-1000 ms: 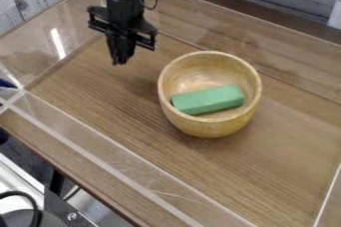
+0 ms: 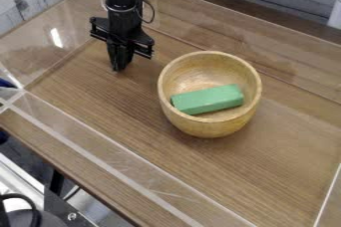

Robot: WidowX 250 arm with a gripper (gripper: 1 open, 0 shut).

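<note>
My black gripper hangs low over the wooden table at the upper left, its fingers pointing down; they appear shut, with nothing visible between them, though they are small and dark. A wooden bowl stands to the right, apart from the gripper, with a green block lying inside it.
The wooden table is clear in the foreground and across the right side. Dark cables or parts show at the bottom left corner.
The gripper has moved slightly down from where it was a second ago. The bowl and green block have not moved.
</note>
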